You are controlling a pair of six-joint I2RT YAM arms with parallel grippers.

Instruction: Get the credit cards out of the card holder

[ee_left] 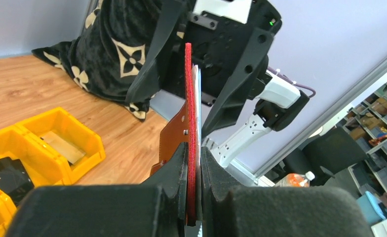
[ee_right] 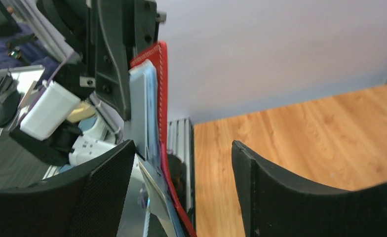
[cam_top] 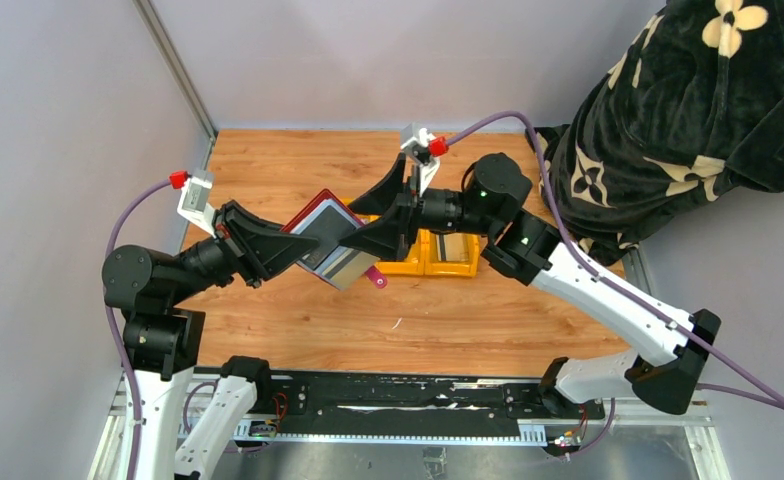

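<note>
The open card holder point(cam_top: 334, 228), with a red edge and cards in its slots, is held up above the table. My left gripper point(cam_top: 314, 242) is shut on its left side; seen edge-on in the left wrist view, the red-edged holder point(ee_left: 191, 113) runs between the fingers. My right gripper point(cam_top: 350, 222) is at the opposite side with its fingers apart. In the right wrist view, the holder point(ee_right: 162, 113) stands close to the left finger point(ee_right: 113, 173), with a wide gap to the other one. No card shows gripped by the right fingers.
A yellow divided tray point(cam_top: 451, 270) lies on the table behind the holder; flat items rest in it. A dark patterned cloth point(cam_top: 658, 140) is heaped at the back right. The front of the wooden table point(cam_top: 448, 320) is clear.
</note>
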